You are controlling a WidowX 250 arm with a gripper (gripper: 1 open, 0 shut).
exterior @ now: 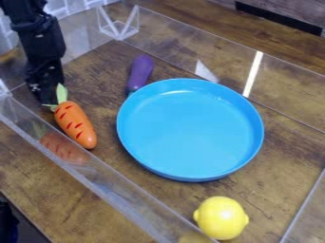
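Observation:
My black gripper [42, 87] is at the left edge, low just beside the green top of an orange carrot [75, 123], which lies on the wooden floor inside a clear-walled box. Its fingertips are dark and partly blend together, with nothing clearly between them. A purple eggplant [140, 73] lies to the upper right, next to a large blue plate [191, 133]. A yellow lemon [221, 217] sits at the bottom right.
Clear plastic walls [108, 187] run along the lower left and around the back. Bare wood [273, 180] is free right of the plate and between the carrot and the eggplant.

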